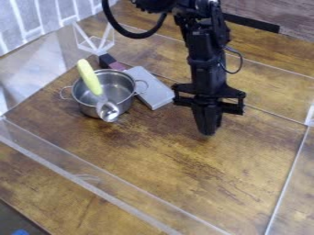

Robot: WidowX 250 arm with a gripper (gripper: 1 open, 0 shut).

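My black gripper (208, 115) hangs low over the wooden table (172, 184), right of a steel pot (113, 84) with side handles. Across the pot lies a utensil with a pale yellow handle (88, 75) and a metal head. Whether the fingers are open or shut is hard to make out in the dark shape.
A grey flat rectangular object (150, 86) lies between pot and gripper. A small dark item with a pink part and a white angular object sit behind the pot. The front and right of the table are clear.
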